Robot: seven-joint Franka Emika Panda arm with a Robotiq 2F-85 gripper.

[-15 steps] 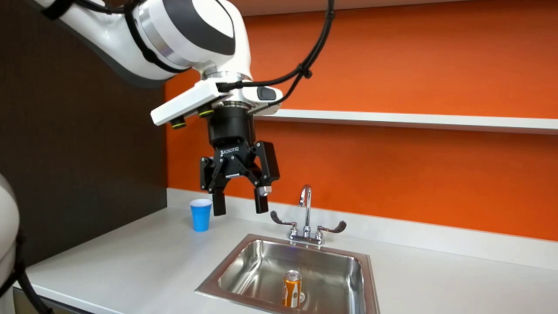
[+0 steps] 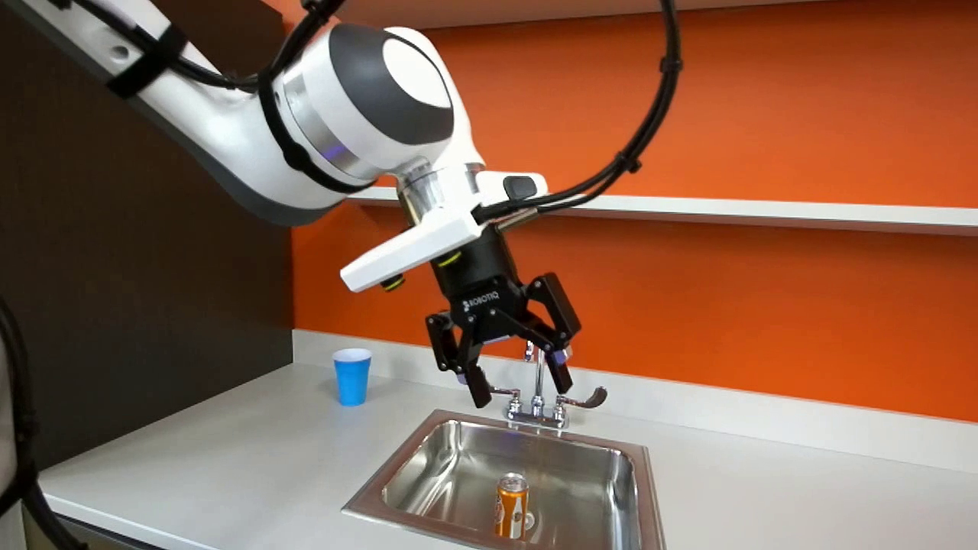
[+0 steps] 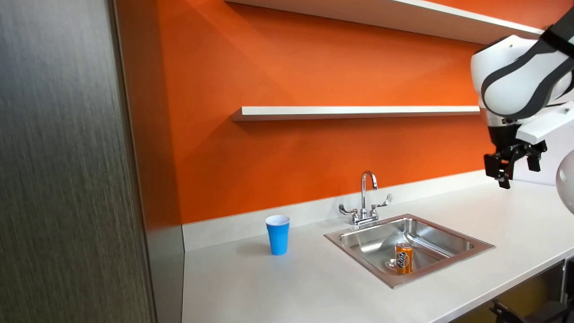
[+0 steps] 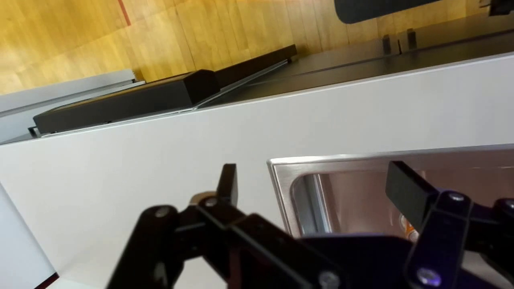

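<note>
High above the counter, my gripper [image 2: 519,393] stands open, with nothing between its fingers. The second exterior view has the same gripper [image 3: 519,175] at the far right, well clear of the counter. An orange soda can [image 2: 511,507] stands upright in the metal sink [image 2: 642,458]. From the wrist, the sink's rim [image 4: 279,192] shows below the fingers, and the can [image 4: 410,230] is mostly hidden behind the right-hand finger. On the counter, left of the sink, is a blue cup [image 3: 278,237], upright and apart from the gripper.
A chrome faucet [image 3: 364,202] with two handles rises behind the sink. A white shelf [image 2: 733,212] runs along the orange wall, and a dark panel [image 2: 137,211] closes off the left end. Bare counter [image 2: 788,495] lies right of the sink.
The arm has swung right in the first exterior view and my gripper has tilted from nearly vertical to slanted. The gripper is still open; the can and cup have not moved.
</note>
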